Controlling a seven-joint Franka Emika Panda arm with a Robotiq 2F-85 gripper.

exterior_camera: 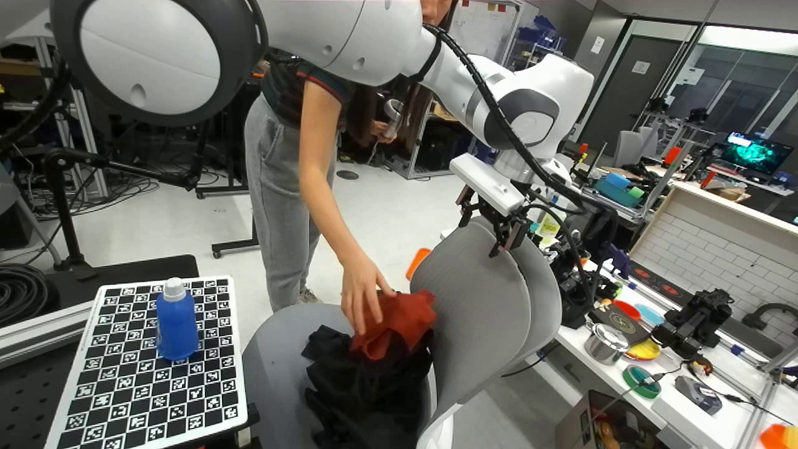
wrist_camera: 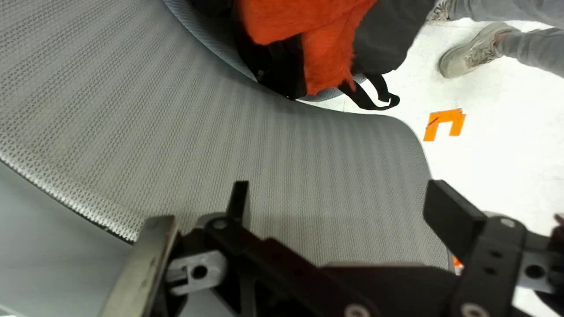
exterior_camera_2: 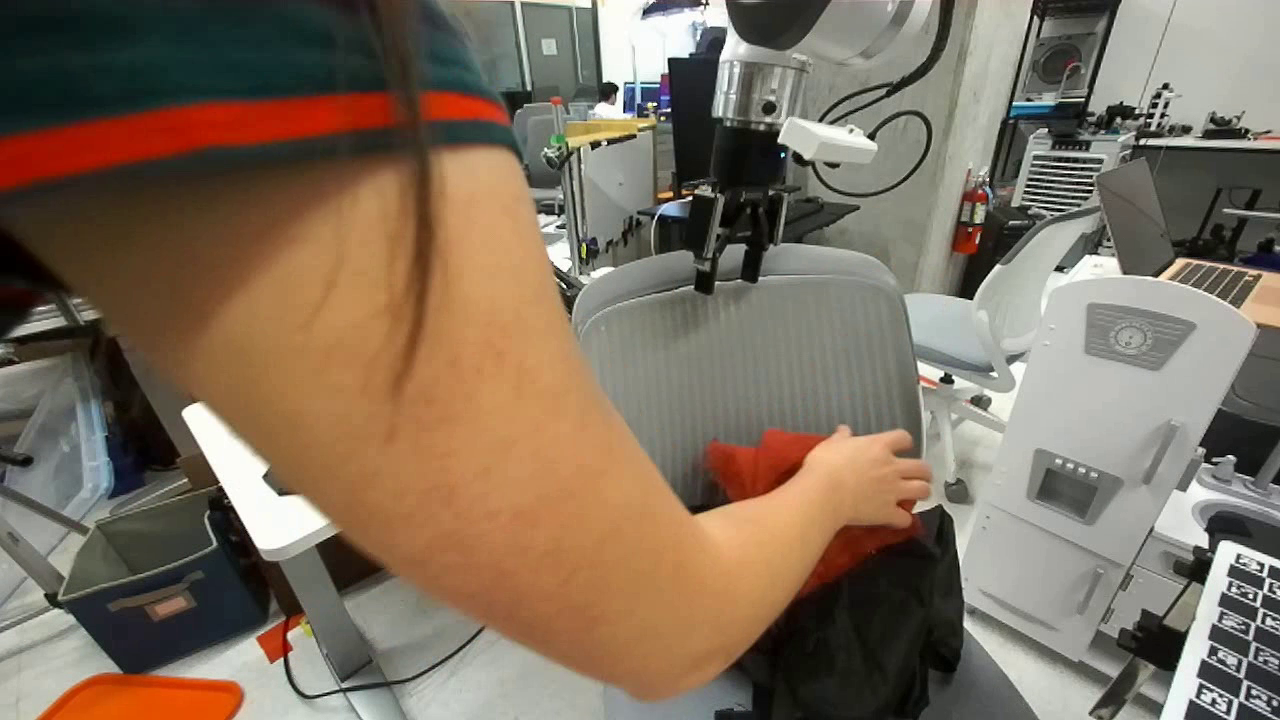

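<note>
My gripper stands open over the chair's backrest [wrist_camera: 296, 153], its fingers apart with only grey mesh seen between them. In the second exterior view the gripper [exterior_camera_2: 727, 278] hangs near the top edge of the backrest [exterior_camera_2: 768, 336]; whether it touches cannot be told. A red cloth [exterior_camera: 396, 322] lies on a black bag [exterior_camera: 374, 396] on the chair's seat, with a person's hand [exterior_camera: 364, 292] on it. From the wrist, the cloth [wrist_camera: 317, 31] shows orange-red below the backrest, beside black straps [wrist_camera: 375, 97].
A blue bottle with a white cap [exterior_camera: 177, 325] stands on a checkered board [exterior_camera: 120, 374] left of the chair. The person's arm [exterior_camera_2: 480, 396] reaches across to the seat. A toy kitchen counter [exterior_camera: 583, 352] with pots stands behind the chair on the right.
</note>
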